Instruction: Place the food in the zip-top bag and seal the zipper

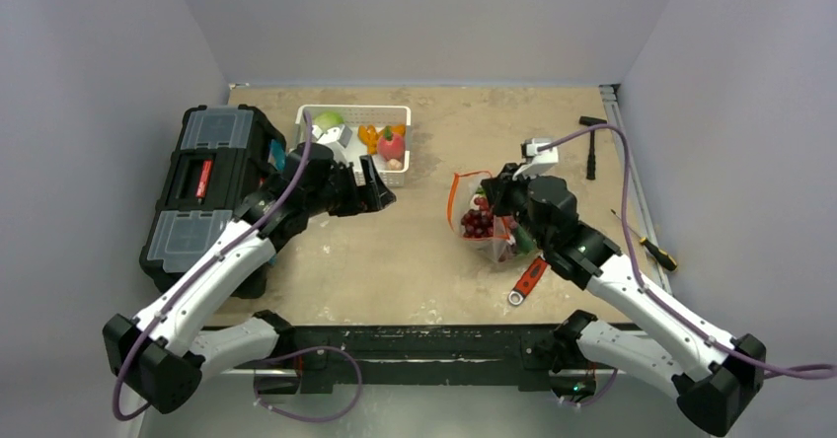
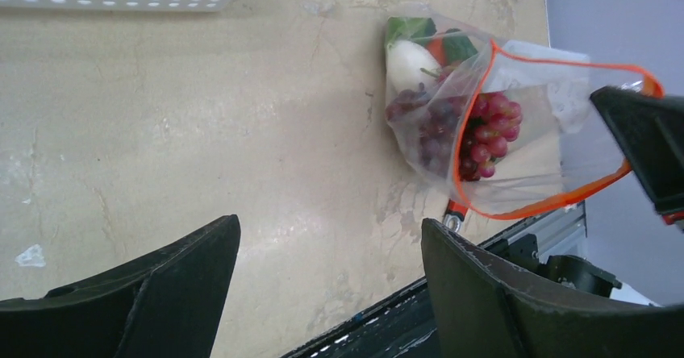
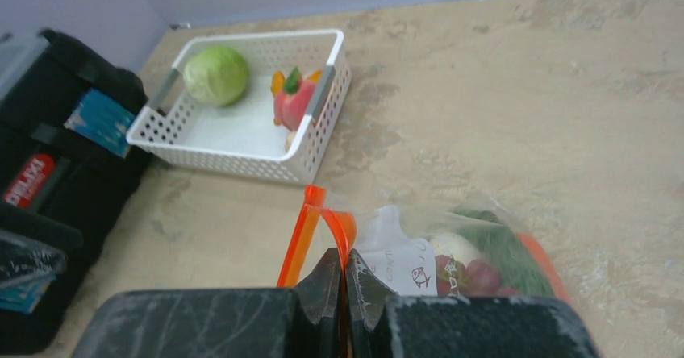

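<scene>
A clear zip bag with an orange zipper rim (image 2: 463,140) hangs from my right gripper, which is shut on the rim. Its mouth gapes open in the left wrist view. Inside lie red grapes (image 2: 488,132), a white vegetable (image 2: 410,66) and some green and orange produce. In the top view the bag (image 1: 470,227) is right of the table's middle, partly covered by the right arm. My left gripper (image 1: 377,183) stands open and empty, well left of the bag and just in front of the white basket.
The white basket (image 1: 355,109) at back left holds a cabbage (image 3: 216,76), a peach-like fruit (image 3: 294,100) and other items. A black toolbox (image 1: 188,186) fills the left side. A red-handled wrench (image 1: 530,278), hammer (image 1: 591,152) and screwdriver (image 1: 659,253) lie at right. Mid-table is clear.
</scene>
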